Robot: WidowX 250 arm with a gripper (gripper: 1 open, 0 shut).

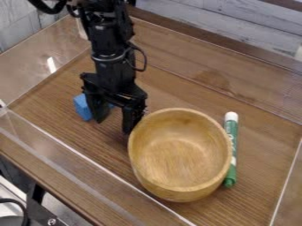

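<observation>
My black gripper (pixel 109 110) is low over the wooden table at center-left, open, with its fingers either side of the space beside a small blue object (pixel 84 106), which is partly hidden behind the left finger. A tan wooden bowl (pixel 177 154) lies right of the gripper, its rim close to the right finger. A green and white cylindrical item (pixel 230 148) lies along the bowl's right side.
The table (pixel 71 159) is clear in front of the gripper and behind the bowl. A pale wall or edge runs along the back. A black cable lies at the lower left.
</observation>
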